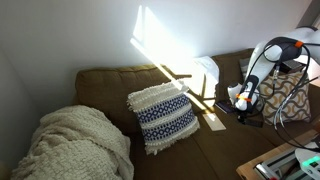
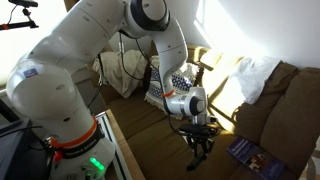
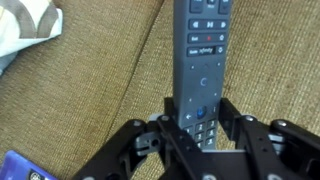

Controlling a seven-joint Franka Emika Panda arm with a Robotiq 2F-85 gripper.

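A long grey remote control (image 3: 200, 72) with rows of dark buttons and one red button runs between the fingers of my gripper in the wrist view. The black fingers are shut on it from both sides near its lower part. In exterior view 2, the dark remote (image 2: 197, 157) hangs below my gripper (image 2: 196, 134), over the brown couch seat (image 2: 160, 150). Whether its lower end touches the seat, I cannot tell. Exterior view 1 shows my gripper (image 1: 241, 110) small and dark above the right part of the couch.
A blue-covered book (image 2: 257, 158) lies on the seat to one side. White cloth (image 2: 250, 92) drapes the couch back. A blue-and-white pillow (image 1: 163, 115) and a cream blanket (image 1: 75, 145) sit farther left, with bare seat before the pillow. A patterned pillow (image 1: 285, 97) stands near the arm.
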